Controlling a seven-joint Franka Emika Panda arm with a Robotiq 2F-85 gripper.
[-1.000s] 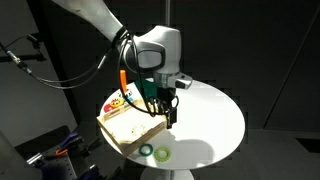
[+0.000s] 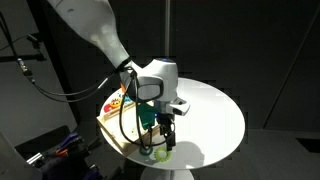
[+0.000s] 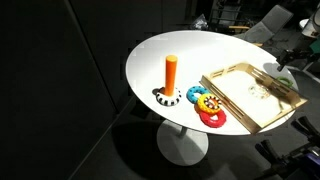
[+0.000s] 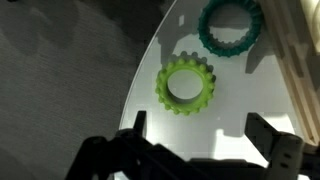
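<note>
My gripper is open, and nothing lies between its fingertips. In the wrist view, a light green toothed ring (image 4: 186, 65) lies flat on the white table just ahead of the fingers, roughly centred between them. A teal toothed ring (image 4: 231, 48) sits farther up and to the right, close to the wooden tray (image 4: 293, 70). Exterior view 1 has the green ring (image 2: 162, 161) near the table's front edge, below the gripper.
An orange post (image 3: 170, 76) stands on a black-and-white base (image 3: 168, 100). Beside it are a blue ring (image 3: 193, 88) and a red ring (image 3: 212, 121), next to the tray (image 3: 237, 105). The round white table (image 2: 215, 120) is clear on its right.
The arm and gripper have come down and forward, towards the green and teal rings at the table's front edge. The rings and tray have stayed in place.
</note>
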